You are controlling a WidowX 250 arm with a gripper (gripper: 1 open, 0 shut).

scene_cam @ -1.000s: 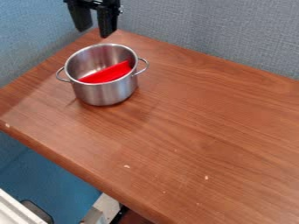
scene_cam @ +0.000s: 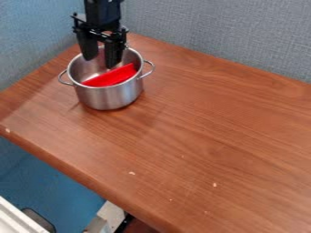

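Observation:
A stainless steel pot (scene_cam: 107,96) with two loop handles sits near the left back corner of the wooden table. Inside it lies a long red object (scene_cam: 109,78). My black gripper (scene_cam: 101,56) hangs down over the pot from the top, its fingers apart, tips at the rim or just inside, above the red object. Nothing shows held between the fingers.
The bare wooden table (scene_cam: 206,136) takes up the middle and right, with free room there. Grey-blue padded walls stand behind and to the left. A white object shows at the lower left, off the table edge.
The gripper has come down from above the pot to the rim and the space over the red object. The pot and red object have not visibly moved.

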